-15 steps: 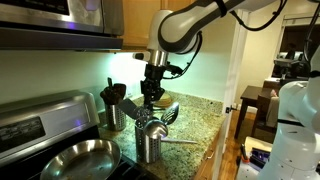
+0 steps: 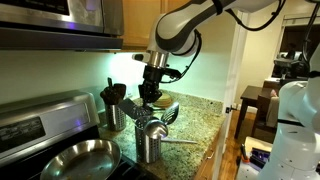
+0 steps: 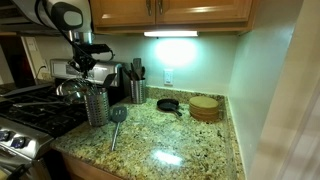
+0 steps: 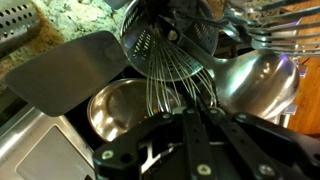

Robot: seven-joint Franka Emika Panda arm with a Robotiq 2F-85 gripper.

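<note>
My gripper (image 2: 150, 97) points down just above a perforated metal canister (image 2: 148, 146) crowded with utensils. In the wrist view its fingers are closed together, close over the wires of a whisk (image 4: 168, 72); I cannot make out whether a wire lies between them. A flat grey spatula (image 4: 65, 72) reaches out to the left of the whisk. A shiny ladle (image 4: 245, 82) lies to the right, with a slotted spoon above it. Behind the whisk shows a perforated strainer (image 4: 150, 50). The same canister (image 3: 97, 107) stands beside the stove in the second exterior view.
A frying pan (image 2: 82, 163) rests on the stove. Behind the canister stands a second utensil holder (image 3: 137, 92). A slotted spatula (image 3: 118, 116), a black pan (image 3: 168, 105) and stacked plates (image 3: 205, 106) occupy the counter, whose front middle is clear.
</note>
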